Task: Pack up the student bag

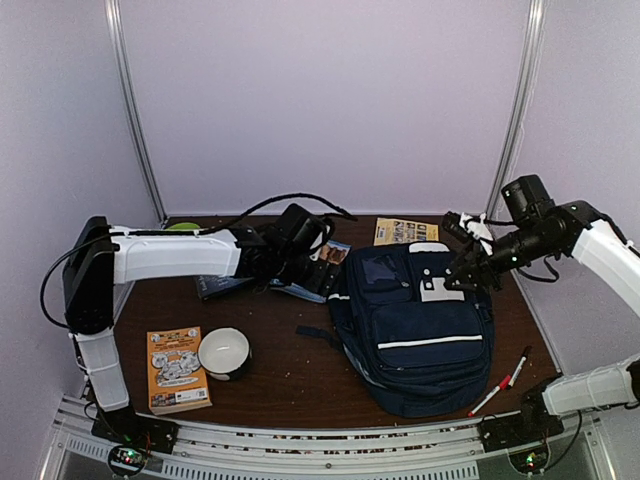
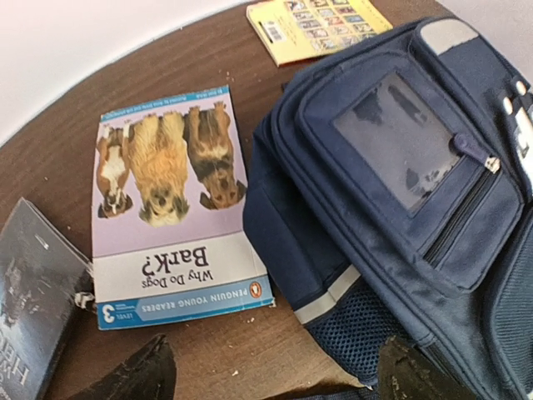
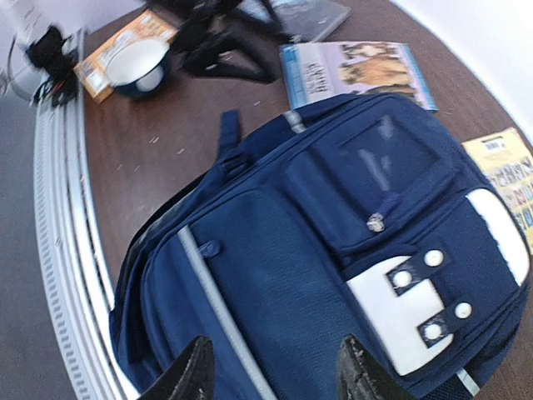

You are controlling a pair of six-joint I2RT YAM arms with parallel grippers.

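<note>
The navy backpack (image 1: 420, 340) lies flat on the right half of the table, its front facing up. My left gripper (image 1: 320, 275) hangs open left of the bag's top, over the dog book (image 2: 171, 217), with nothing between its fingers. My right gripper (image 1: 460, 270) is raised over the upper right of the bag, near the white buckle patch (image 3: 391, 300); its fingers stand apart with nothing seen between them.
An orange book (image 1: 178, 370) and white bowl (image 1: 224, 352) sit front left, two markers (image 1: 500, 390) front right, a yellow book (image 1: 405, 230) behind the bag, a grey book (image 2: 33, 300) left of the dog book.
</note>
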